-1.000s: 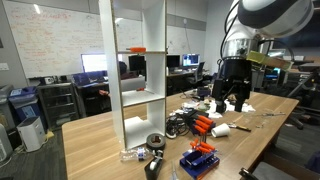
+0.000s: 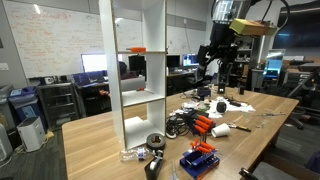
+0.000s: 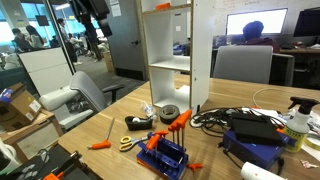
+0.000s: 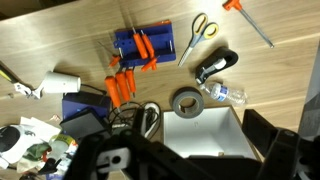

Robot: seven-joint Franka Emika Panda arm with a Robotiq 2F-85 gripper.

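High above the wooden table my gripper stands open, its dark fingers spread wide apart and nothing between them. Below in the wrist view, a blue tray (image 4: 124, 42) has orange-handled tools (image 4: 144, 45) lying in it. Scissors (image 4: 199, 38), a black tape dispenser (image 4: 216, 66), a roll of grey tape (image 4: 187, 102) and a clear bottle (image 4: 226, 92) lie around it, all apart from the gripper. The white shelf unit (image 2: 137, 91) stands on the table, with an orange item (image 2: 137, 49) on one of its shelves.
A white cup (image 4: 61, 84) and a dark-topped blue box (image 4: 86, 102) lie on one side of the tray, near tangled black cables (image 4: 126, 117). A spray bottle (image 3: 299, 119) stands at the table's end. Bare wood (image 4: 255, 65) shows beside the clear bottle.
The arm has risen, lifting the gripper higher above the table in exterior view 1. Objects on the table appear unmoved.
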